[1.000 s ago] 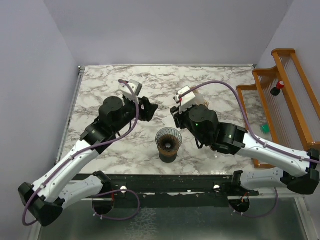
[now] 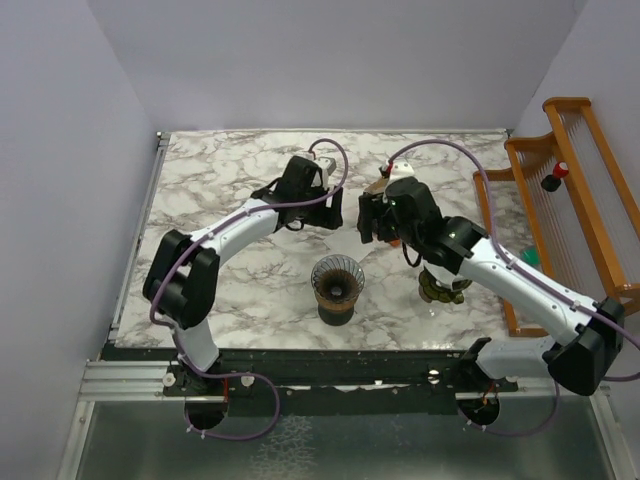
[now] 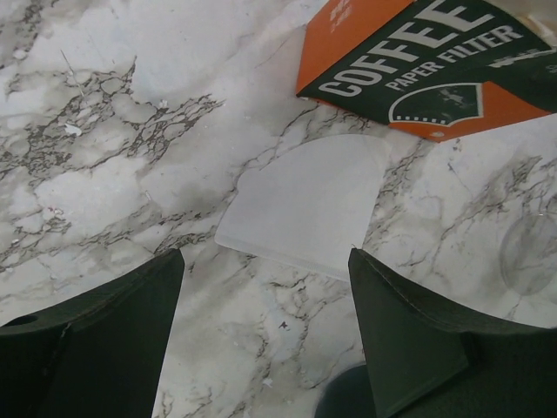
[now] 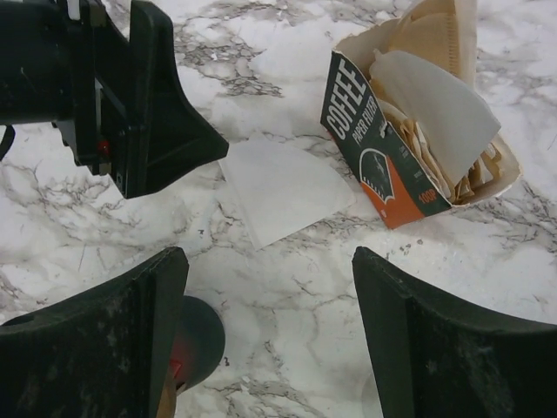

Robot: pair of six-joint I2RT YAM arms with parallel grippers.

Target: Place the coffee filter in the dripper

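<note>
A white coffee filter lies flat on the marble table, also in the right wrist view (image 4: 283, 187), beside the orange and green filter box. The dripper (image 2: 337, 285), a wire cone on a dark base, stands in the front middle. My left gripper (image 2: 327, 208) is open above the filter's near side, fingers empty. My right gripper (image 2: 370, 216) is open, right of it and over the table near the box, also empty.
A wooden rack (image 2: 565, 200) stands at the right. A clear round item (image 3: 526, 252) lies right of the filter, and dark items (image 2: 440, 285) sit under the right arm. The table's left is clear.
Both arms have come lower. My left gripper has moved right toward the filter; my right gripper has shifted rightward from over the filter.
</note>
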